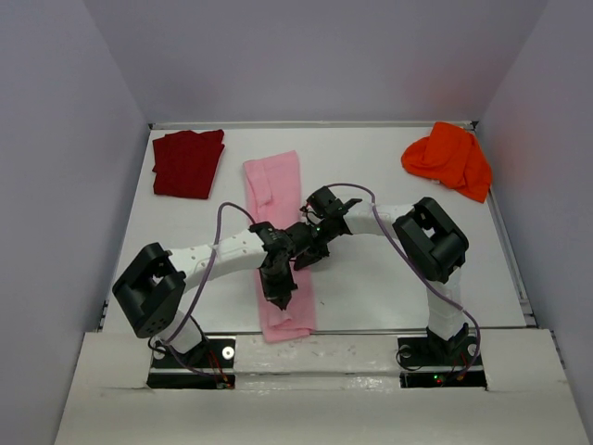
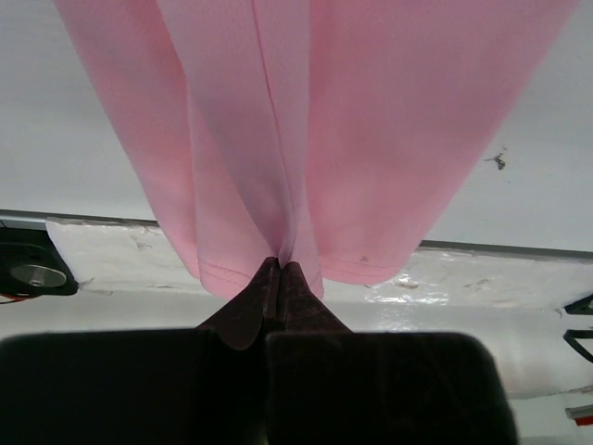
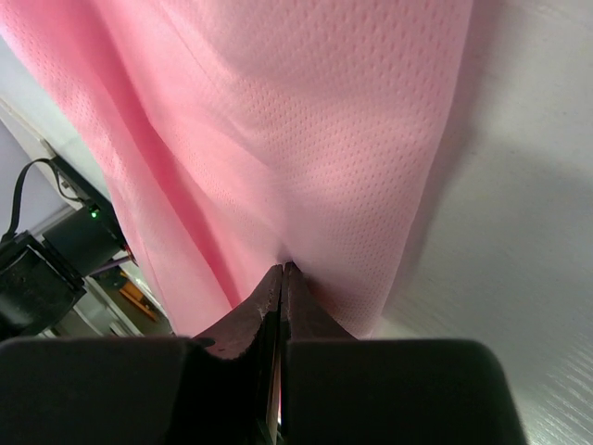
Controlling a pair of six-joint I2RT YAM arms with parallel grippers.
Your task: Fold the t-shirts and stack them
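Note:
A pink t-shirt (image 1: pixel 271 171) lies in a long folded strip down the middle of the table, its near end over the front edge. My left gripper is shut at the near part of the strip, its tips against a pink fold; whether cloth is pinched cannot be made out. My right gripper is shut, tips on the pink cloth near its right edge, partly hidden in the top view by the left arm. A dark red folded t-shirt (image 1: pixel 185 167) lies at the back left, an orange one (image 1: pixel 449 158), loosely bunched, at the back right.
The white table (image 1: pixel 389 287) is bare to the right and left of the pink strip. Its front edge runs just behind the arm bases, and walls enclose the back and both sides.

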